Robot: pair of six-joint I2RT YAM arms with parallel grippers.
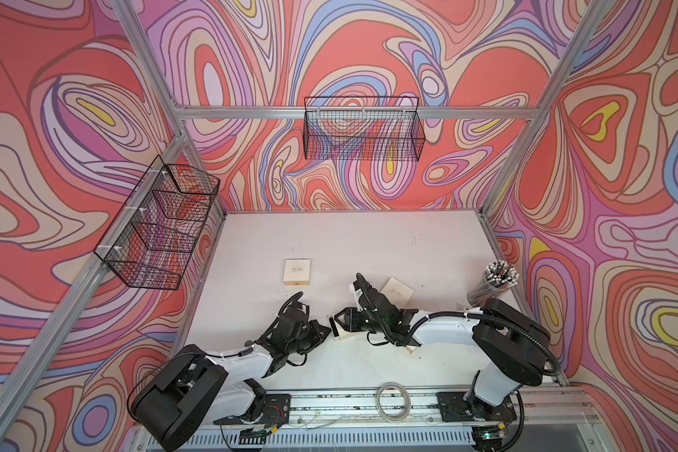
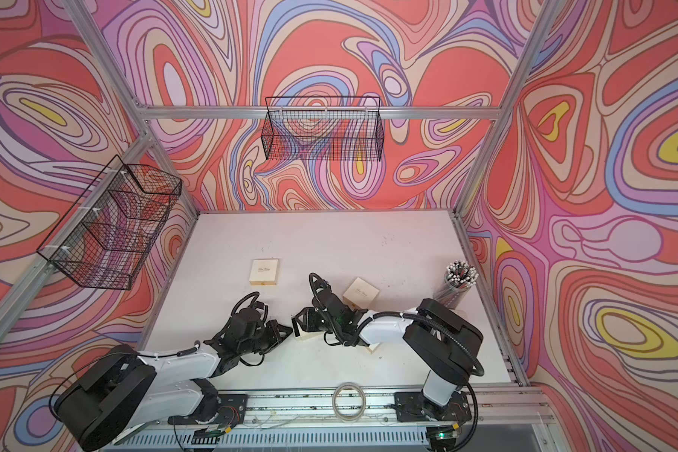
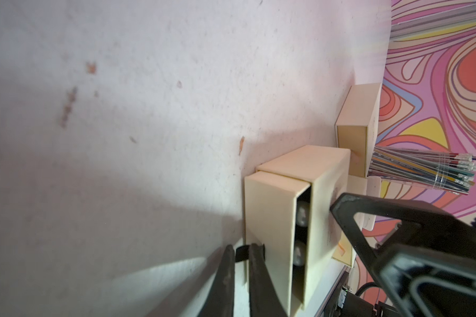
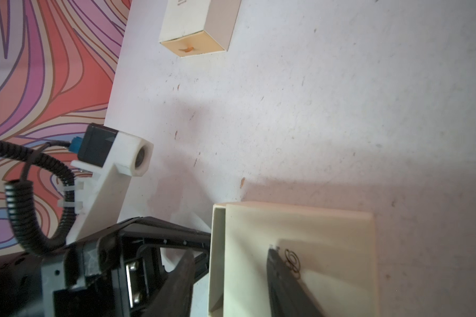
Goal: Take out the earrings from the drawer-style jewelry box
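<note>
A cream jewelry box lies on the table, its drawer pulled out slightly. Through the dark slit show two shiny round earrings. A short black tab sticks out of the drawer front. My left gripper has its fingertips close around that tab, a narrow gap between them; a firm hold on it does not show. Across the box my right gripper is shut on the box, one finger over its lid.
Another cream box stands further back on the left. A third box lies behind the right gripper, and a clear holder of pencils stands at the right edge. The back of the table is clear.
</note>
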